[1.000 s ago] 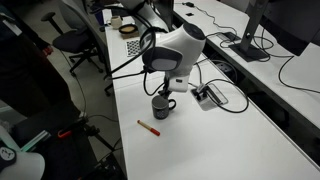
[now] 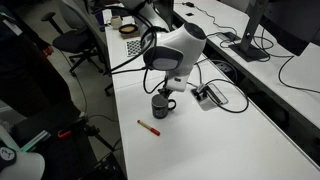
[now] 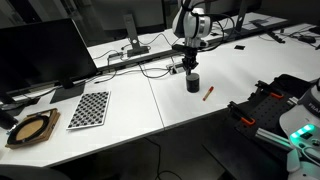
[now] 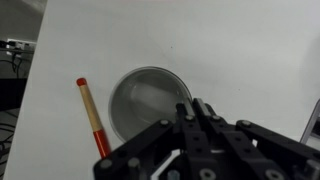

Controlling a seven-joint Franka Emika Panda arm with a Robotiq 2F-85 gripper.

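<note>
A dark grey mug (image 2: pixel 160 108) stands upright on the white table, its handle toward the right in the first exterior view. Seen from above, its round opening (image 4: pixel 140 105) looks empty. My gripper points down at the mug's rim, its fingers close together with the thin rim between them. In the second exterior view the mug (image 3: pixel 193 85) rests on the tabletop below the arm. An orange-red marker (image 2: pixel 149 128) lies beside the mug, apart from it; the wrist view shows this marker (image 4: pixel 95 120) to the mug's left.
A black monitor (image 3: pixel 75 45), a black-and-white checkered sheet (image 3: pixel 90 109) and a brown round object (image 3: pixel 33 128) occupy another stretch of table. Black cables (image 2: pixel 225 82) run behind the mug. Much of the tabletop (image 2: pixel 230 140) to the right in the first exterior view is bare.
</note>
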